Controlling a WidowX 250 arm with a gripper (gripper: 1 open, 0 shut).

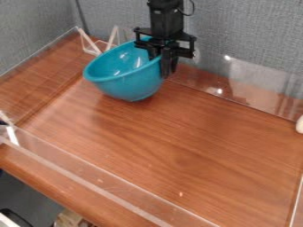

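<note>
A teal plastic bowl [119, 80] is held tilted at the back left of the wooden surface by the black gripper [164, 55], which is shut on the bowl's right rim. The bowl's inside faces partly up; whether its bottom touches the surface I cannot tell.
A white wire stand [95, 43] is behind the bowl at the back left. Grey walls and clear panels border the wooden surface [190, 151], whose middle and front are clear. A small white object [299, 123] sits at the right edge.
</note>
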